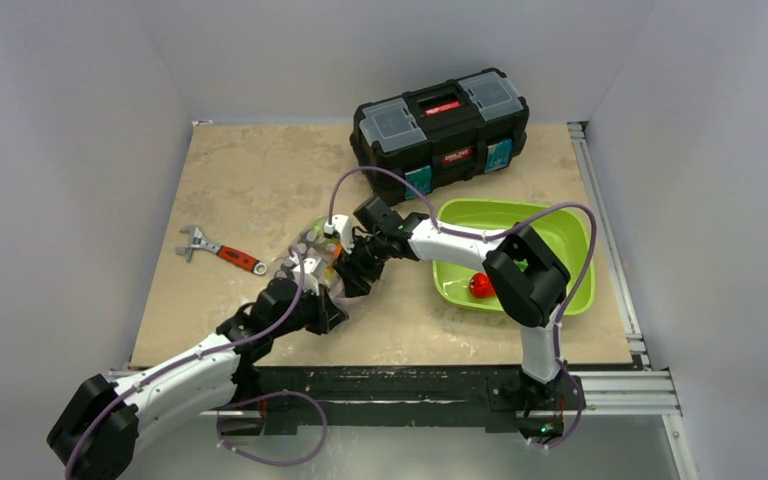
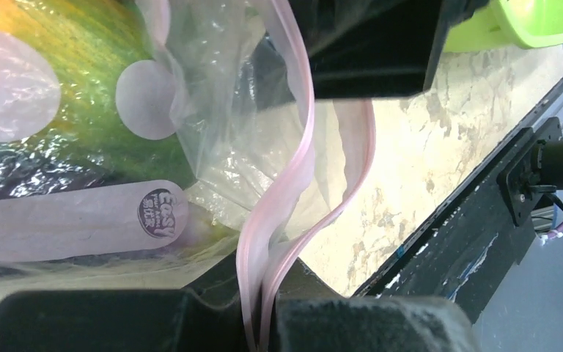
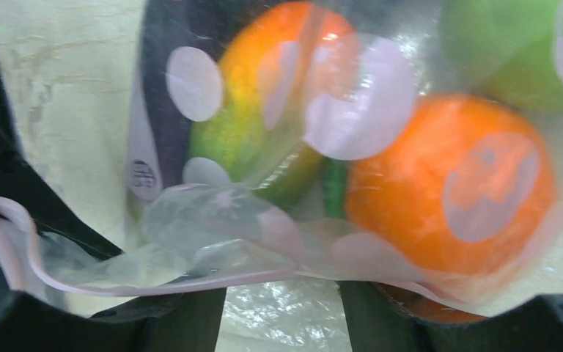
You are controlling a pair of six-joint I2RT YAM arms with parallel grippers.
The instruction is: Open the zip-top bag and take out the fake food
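The clear zip top bag (image 1: pixel 312 243) with pale dots lies mid-table, partly hidden by both arms. Through its film the right wrist view shows an orange fake fruit (image 3: pixel 451 172), a yellow-green one (image 3: pixel 264 103) and a green one (image 3: pixel 509 51). My left gripper is shut on the bag's pink zip edge (image 2: pixel 304 147); the mouth gapes above that pinch. At the mouth, my right gripper has its fingers spread, with the bag's edge crossing in front of them. Film hides its fingertips, and nothing shows clamped between them.
To the right, a green bin (image 1: pixel 447 287) holds a red fake food item (image 1: pixel 481 285). A black toolbox (image 1: pixel 442 130) stands at the back. On the left lies an adjustable wrench (image 1: pixel 222 252). Bare table surrounds the bag at the front and far left.
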